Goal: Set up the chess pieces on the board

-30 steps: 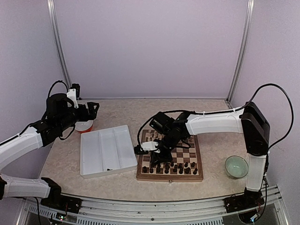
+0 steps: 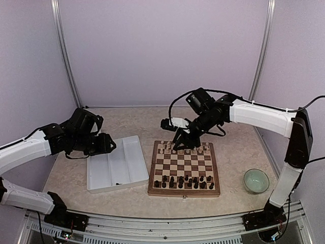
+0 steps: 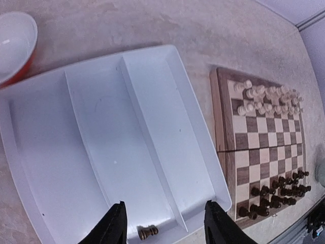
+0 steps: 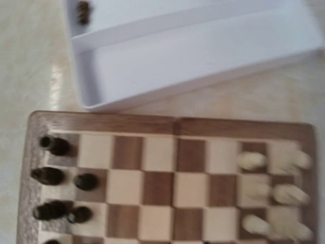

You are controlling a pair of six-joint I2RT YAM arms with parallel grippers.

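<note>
The wooden chessboard (image 2: pixel 184 165) carries dark pieces (image 2: pixel 180 184) along its near side and light pieces (image 3: pixel 244 108) along the far side. My right gripper (image 2: pixel 180 140) hangs over the board's far part; its fingers are hard to see, and in the right wrist view they are out of sight. My left gripper is above the white divided tray (image 2: pixel 130 157), fingers apart with nothing seen between them. One dark piece (image 3: pixel 148 232) lies in the tray's middle compartment, between and below those fingers in the left wrist view.
A red-and-white bowl (image 3: pixel 15 40) sits behind the tray at the left. A pale green bowl (image 2: pixel 256 181) stands right of the board. The rear of the table is mostly clear.
My right arm has risen and moved back, away from the near dark pieces. My left gripper has come down and toward the front right, over the tray.
</note>
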